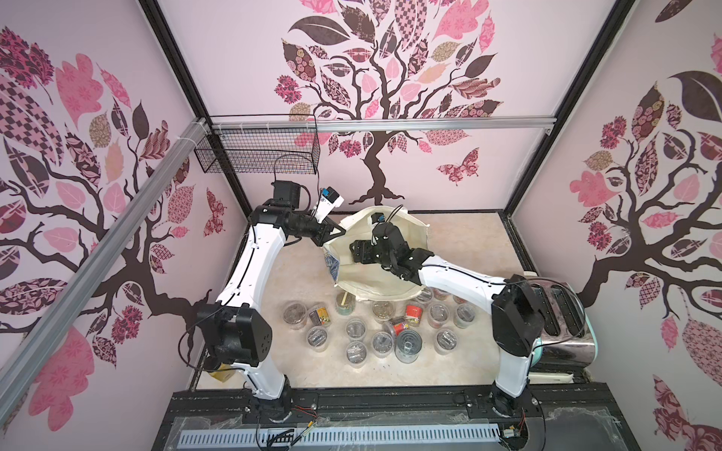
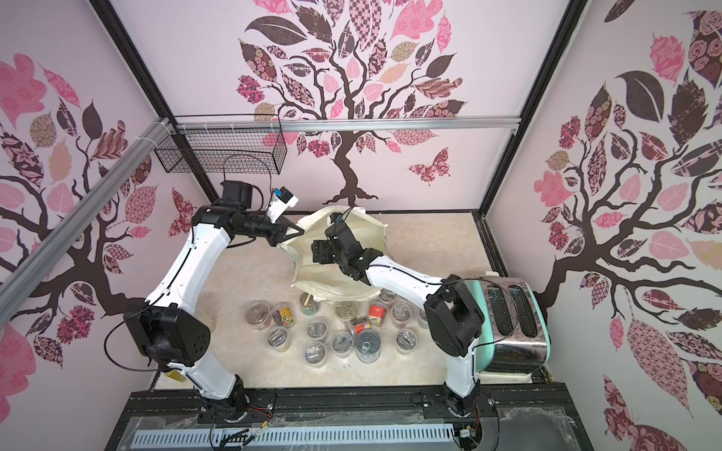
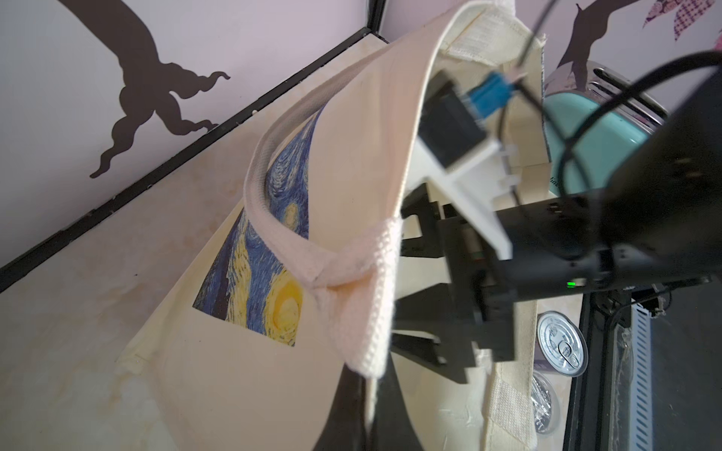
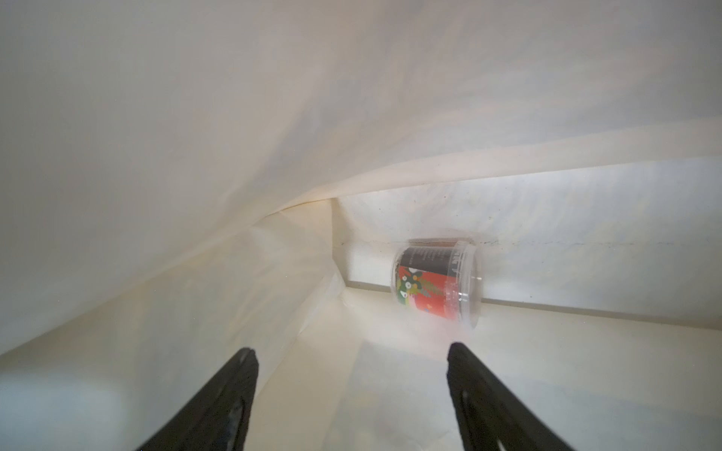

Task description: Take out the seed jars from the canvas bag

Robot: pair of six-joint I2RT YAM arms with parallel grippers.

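The cream canvas bag [image 1: 376, 284], with a blue-and-yellow printed patch [image 3: 263, 248], is held at its left edge by my left gripper [image 1: 329, 234], shut on the fabric. My right gripper [image 1: 359, 251] is inside the bag. In the right wrist view its fingertips stand apart; whether they grip anything is unclear. A clear jar with a red-and-dark label [image 4: 427, 279] lies on its side deeper in the bag, beyond those fingers.
Several jars and cans [image 1: 355, 351] stand or lie on the table in front of the bag. A mint toaster [image 2: 515, 323] is at right, and a wire basket [image 1: 255, 146] hangs at back left. The table's back right is clear.
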